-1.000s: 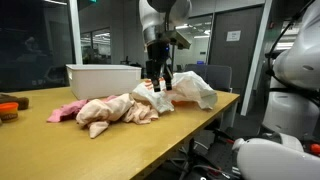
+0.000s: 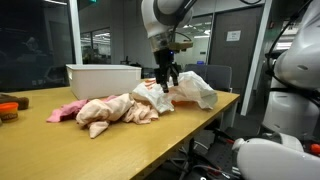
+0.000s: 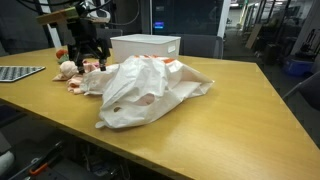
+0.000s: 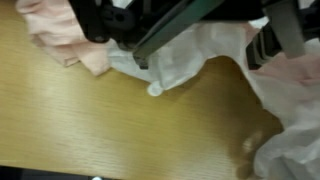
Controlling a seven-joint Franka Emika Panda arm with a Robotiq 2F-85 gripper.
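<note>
My gripper [image 2: 168, 84] points down over the table, its fingers parted with nothing seen between them. A crumpled white plastic bag [image 3: 150, 85] with orange-red marks lies on the wooden table [image 3: 235, 120], in front of the white box in exterior view 2. In the wrist view, white bag material [image 4: 190, 60] spreads beneath the fingers, and more covers the right side. Whether the fingertips touch the bag cannot be told. A pale pink cloth [image 2: 103, 112] is bunched beside the bag, with a darker pink cloth [image 2: 67, 111] further left.
A white box [image 2: 103, 78] stands behind the cloths. An orange-lidded tub and a brown object [image 2: 10, 106] sit at the table's left side in exterior view 1. Much of the tabletop is bare, and chairs stand beyond it.
My gripper has shifted slightly to the right in exterior view 1, and the arm's tilt has changed a little. The bag and cloths look unmoved.
</note>
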